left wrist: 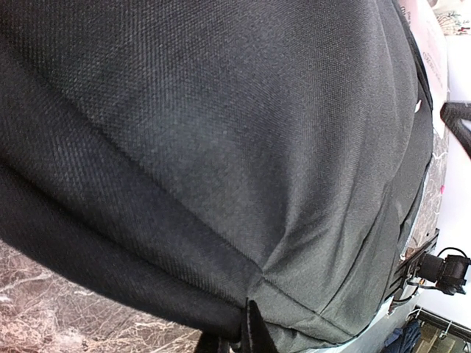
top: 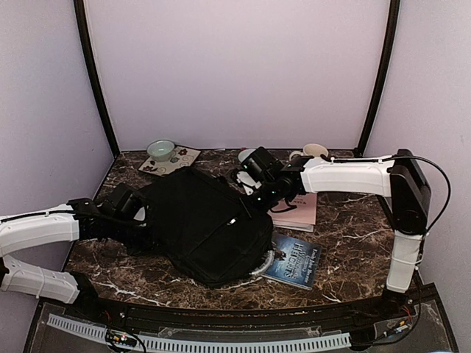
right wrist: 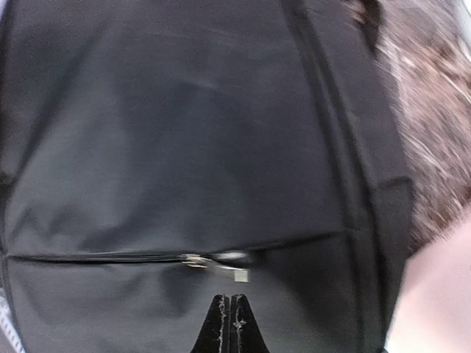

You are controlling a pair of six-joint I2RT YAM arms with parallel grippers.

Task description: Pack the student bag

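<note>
A black bag (top: 199, 220) lies flat across the middle-left of the marble table, with a zip pull (right wrist: 221, 265) on its front. My left gripper is shut on the bag's fabric at its left part. Over the bag's right part, my right gripper is shut, nothing showing between its fingers, above the zip. A blue book (top: 294, 265) lies right of the bag, partly at its edge. A pink book (top: 298, 217) lies behind that, partly hidden by the right arm.
At the back are a bowl (top: 160, 148) on a patterned mat (top: 188, 157), a second bowl (top: 246, 153) and a mug (top: 315, 151), both partly behind the right arm. The table's right side (top: 353, 250) is clear.
</note>
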